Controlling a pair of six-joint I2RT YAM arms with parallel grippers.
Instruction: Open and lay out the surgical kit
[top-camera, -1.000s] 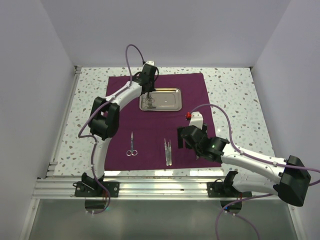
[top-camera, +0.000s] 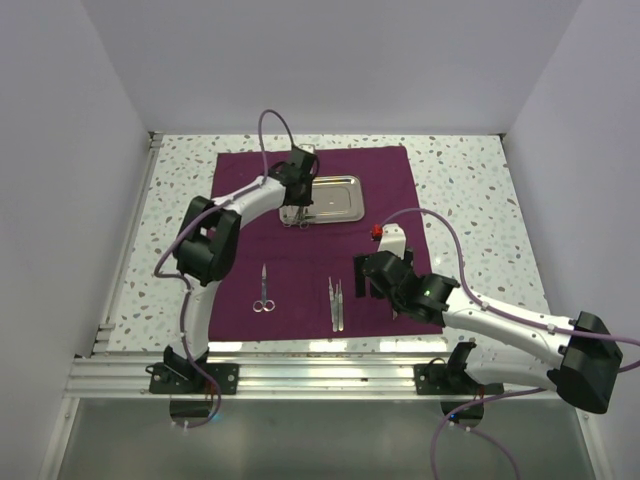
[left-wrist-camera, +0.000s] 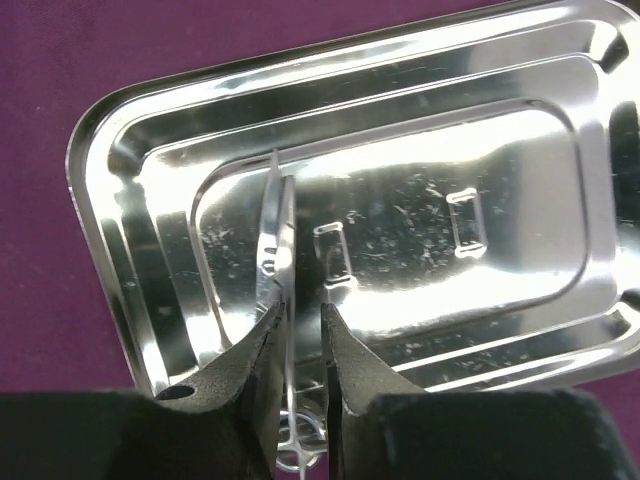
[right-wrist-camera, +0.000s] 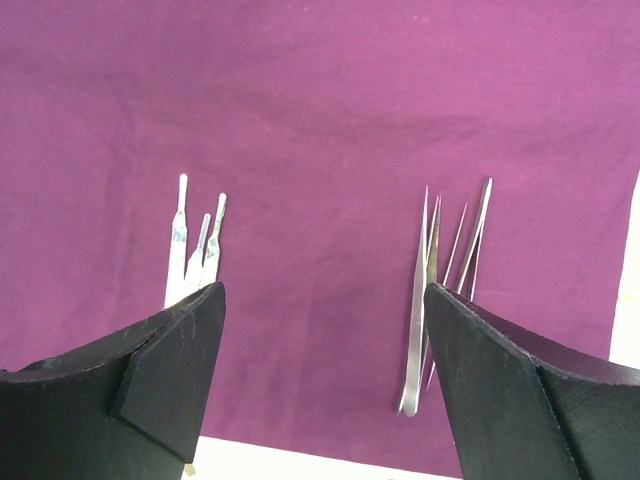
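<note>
The steel tray (top-camera: 340, 200) lies on the upper middle of the purple cloth, with metal scissor-like instruments (left-wrist-camera: 270, 240) along its left part. My left gripper is over them, slightly open; whether it grips one is unclear. My right gripper stands open above the lower right of the cloth. Below it in the right wrist view lie slim handles (right-wrist-camera: 176, 250) and several tweezers (right-wrist-camera: 416, 330). A pair of scissors (top-camera: 264, 296) lies at the cloth's lower left.
The purple cloth (top-camera: 370, 170) has clear space around the tray and between the laid-out groups. The speckled table (top-camera: 470, 180) borders it.
My left gripper has moved toward the front of the tray, over the instruments' handle end, and slightly right. The right arm has not moved.
</note>
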